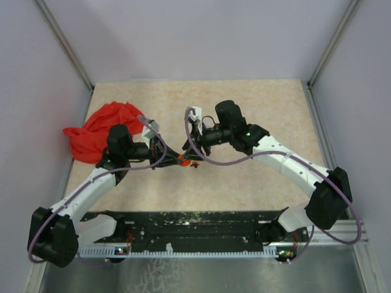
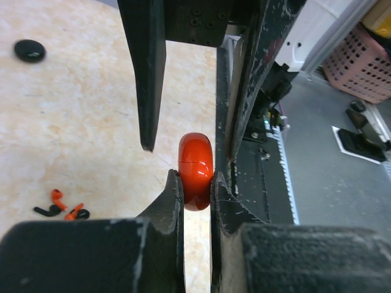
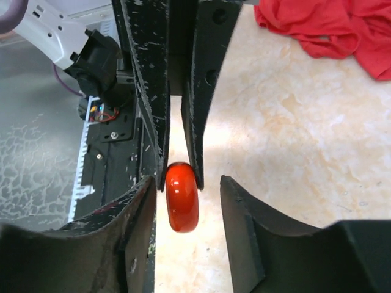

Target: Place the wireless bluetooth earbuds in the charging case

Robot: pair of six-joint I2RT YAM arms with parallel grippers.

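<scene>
The red charging case (image 2: 195,165) is held between the fingertips of my left gripper, which is closed on it above the mat's front part. My right gripper is around the same case with its fingers apart; in the left wrist view its fingertips stand just above and beside the case. Red and black earbuds (image 2: 76,212) lie loose on the mat at lower left of the left wrist view. A black oval object (image 2: 29,50), possibly another case, lies farther off.
A red cloth (image 1: 104,134) lies at the left of the beige mat (image 1: 263,97). The back and right of the mat are clear. The dark front edge (image 1: 201,232) runs below the arms.
</scene>
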